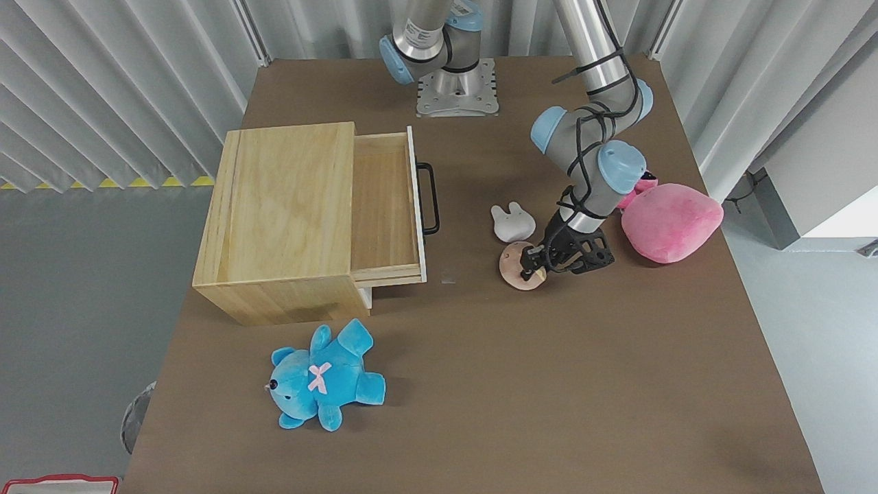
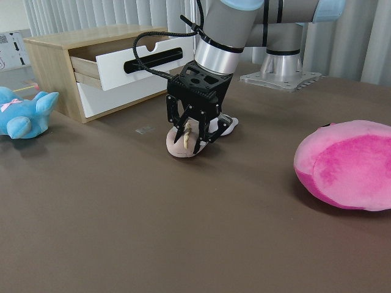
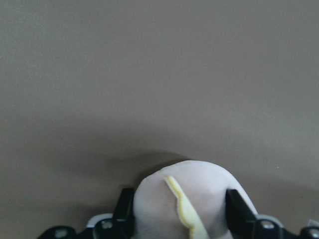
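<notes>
My black gripper is down over a flattish pale-pink plush with a yellow strip on it. In the wrist view the fingers straddle the plush, one on each side; whether they squeeze it is unclear. Behind it lies a small white rabbit-shaped plush, partly hidden by the gripper in the left view.
A wooden cabinet with its drawer pulled out stands left. A blue bear lies near the front left, a big pink plush to the right. The front middle of the table is clear.
</notes>
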